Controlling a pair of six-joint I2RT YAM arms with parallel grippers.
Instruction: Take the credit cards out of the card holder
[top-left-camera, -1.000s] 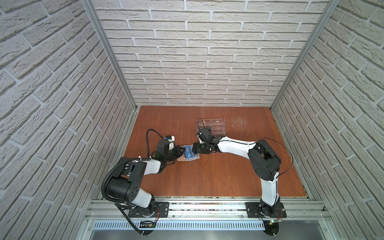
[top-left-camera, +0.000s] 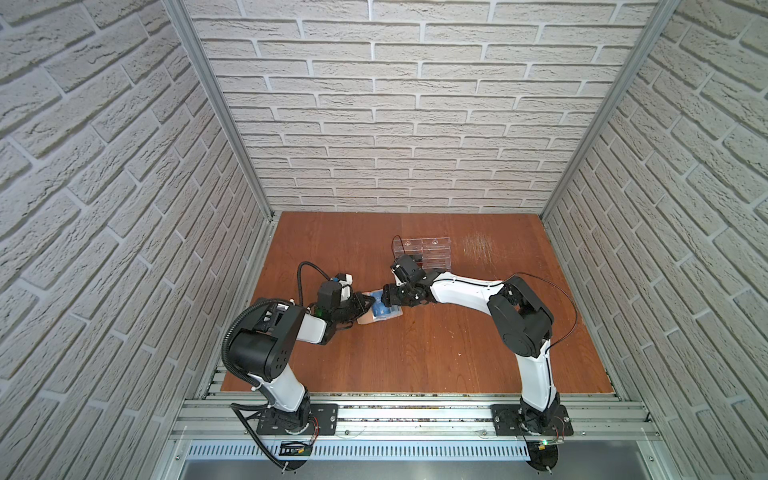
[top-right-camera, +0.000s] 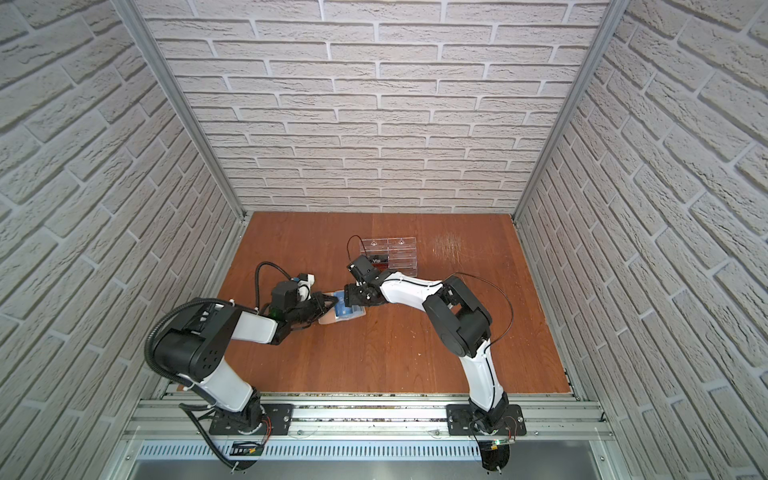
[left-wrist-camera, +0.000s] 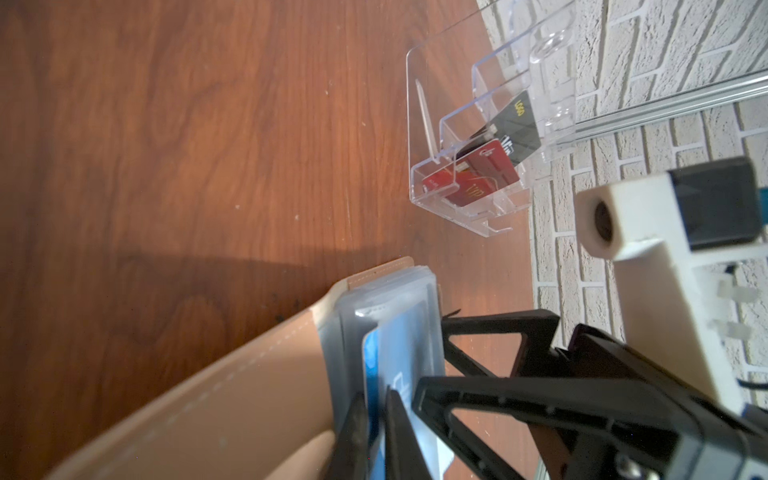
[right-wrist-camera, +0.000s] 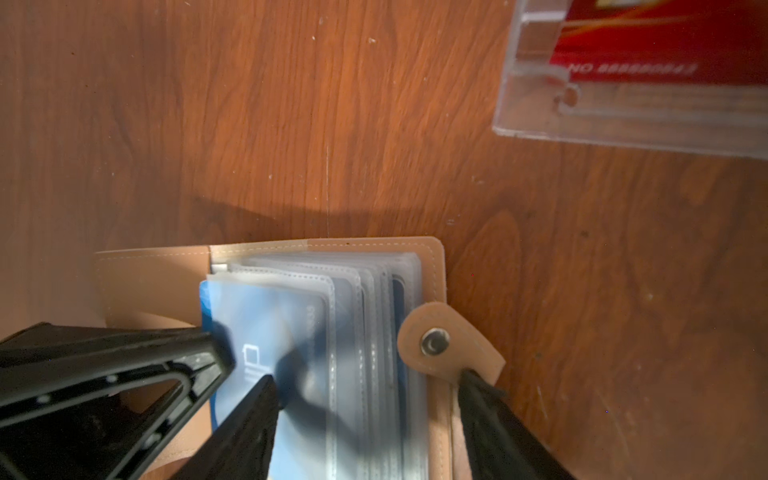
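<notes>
A tan card holder (right-wrist-camera: 160, 280) lies spread open on the table, its stack of clear sleeves (right-wrist-camera: 376, 320) fanned. A blue card (right-wrist-camera: 272, 336) sits in the top sleeve, its blue left edge showing. My left gripper has its narrow, blurred fingertips on either side of that edge; whether they clamp it cannot be told. My right gripper is open over the sleeves, one finger (right-wrist-camera: 248, 428) above the blue card and the other (right-wrist-camera: 492, 432) beyond the right edge, by the snap strap (right-wrist-camera: 448, 340). The card's lower part is hidden.
A clear acrylic rack (top-left-camera: 436, 254) stands behind the holder, with a red card (left-wrist-camera: 480, 172) and a dark card (left-wrist-camera: 516, 124) in it. Both grippers are close together over the holder. The table's front and right are free.
The holder has shifted slightly right, along with my left gripper. The left arm's elbow has swung right; the right arm's forearm and elbow have moved slightly left.
</notes>
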